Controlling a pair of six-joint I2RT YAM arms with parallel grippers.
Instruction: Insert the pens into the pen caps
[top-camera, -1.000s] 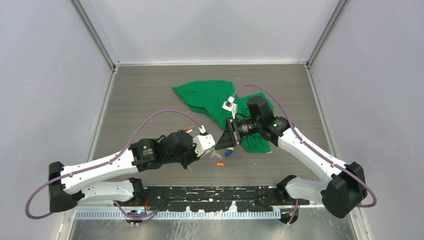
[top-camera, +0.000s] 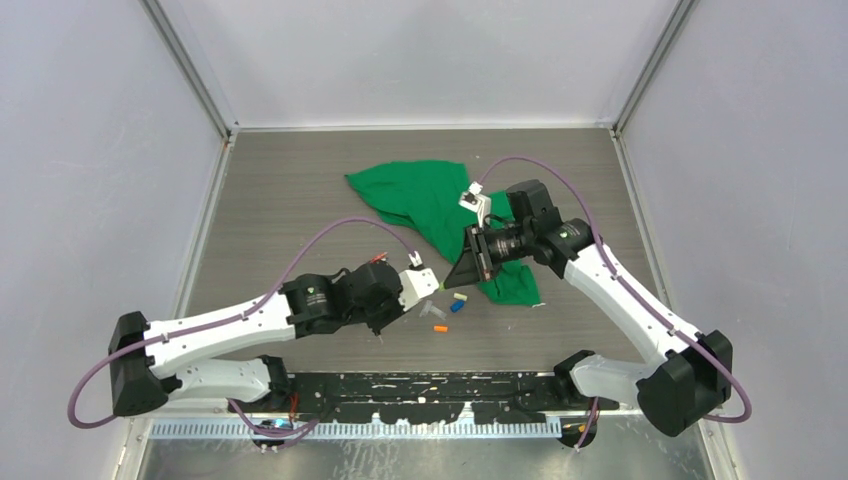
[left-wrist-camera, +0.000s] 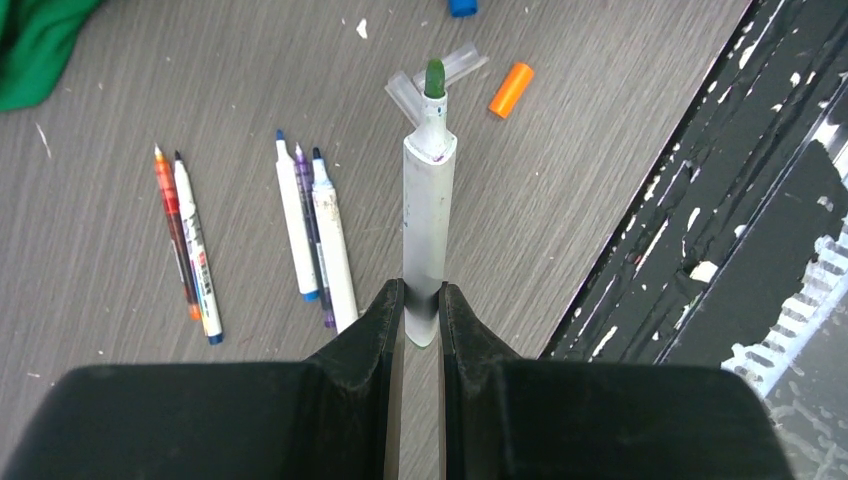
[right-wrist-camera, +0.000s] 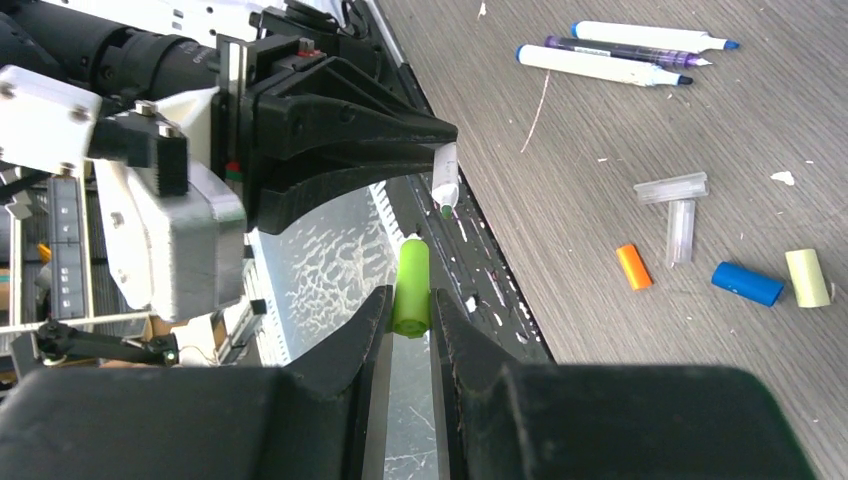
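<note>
Upright in the left wrist view stands a white marker (left-wrist-camera: 425, 210) with a bare green tip (left-wrist-camera: 435, 78). My left gripper is shut on its lower end. My right gripper is shut on a bright green cap (right-wrist-camera: 412, 280), which rises from between its fingers. In the right wrist view the marker's green tip (right-wrist-camera: 447, 212) is close to the cap's far end, with a small gap showing between them. From above, the two grippers nearly meet, and the arms hide most of the marker and cap.
Loose on the table are orange (right-wrist-camera: 634, 267), blue (right-wrist-camera: 748, 283), pale yellow (right-wrist-camera: 808, 278) and clear (right-wrist-camera: 680, 232) caps. Several uncapped pens (left-wrist-camera: 318, 235) lie in two groups. A green cloth (top-camera: 420, 200) is spread behind the grippers.
Both grippers have shifted a little to the right in the top view, and the right arm has also moved slightly toward the back. The loose caps and cloth have not moved.
</note>
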